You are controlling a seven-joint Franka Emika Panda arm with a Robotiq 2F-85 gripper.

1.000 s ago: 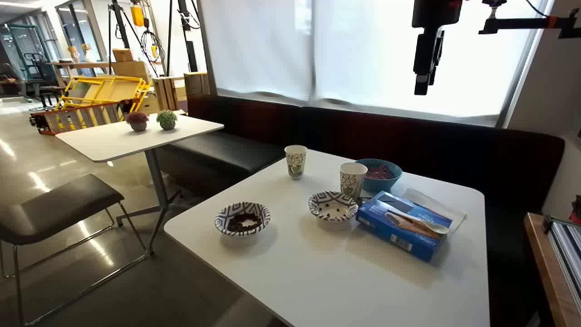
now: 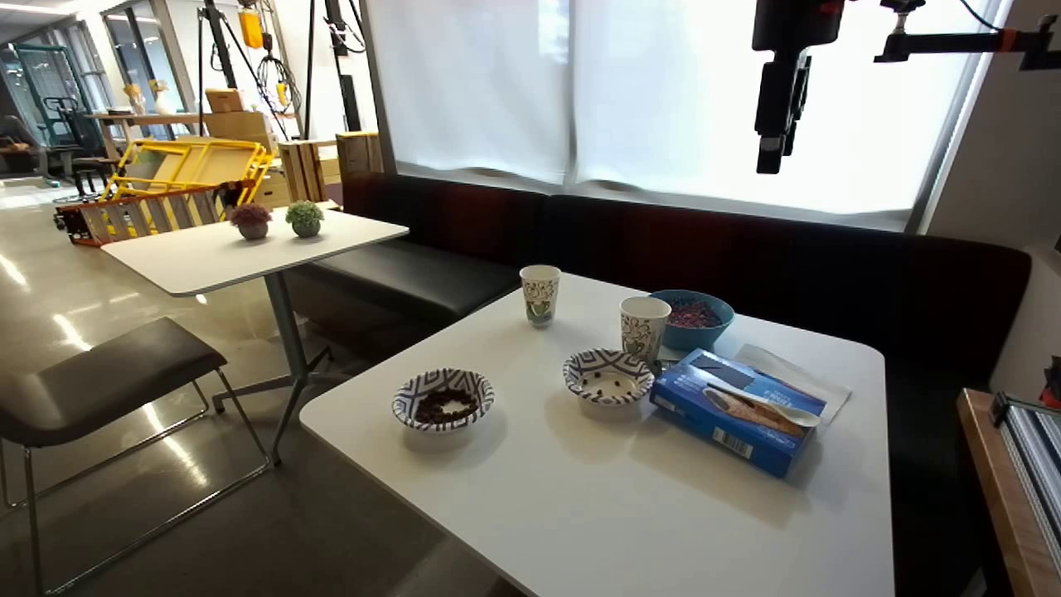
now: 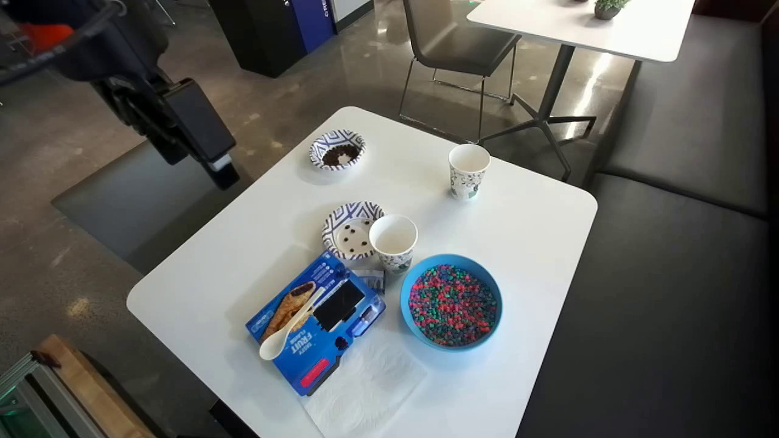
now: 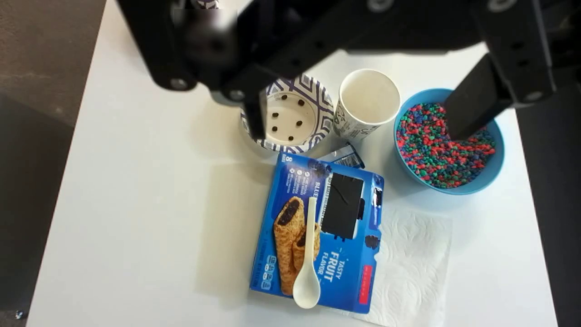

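Note:
High over the table, my gripper is open, its two fingers wide apart and nothing held; it touches none of the objects. A white spoon (image 4: 308, 272) lies on a blue fruit-bar box (image 4: 348, 283). Beside the box is a blue bowl (image 3: 410, 321) filled with small red, green and blue pieces. A patterned paper bowl (image 3: 333, 232) with several dark bits stands against a paper cup (image 3: 395, 244). Another patterned bowl (image 2: 443, 410), holding a dark heap, sits near the table's far-left corner. A second paper cup (image 2: 539, 294) stands apart towards the bench side.
A small wrapped packet (image 4: 344, 156) lies between box and cup. Some of a white paper towel (image 3: 369, 387) extends from beneath the box. Much of the white table (image 2: 597, 507) along its front is bare. A dark bench (image 3: 664, 285) runs along one side.

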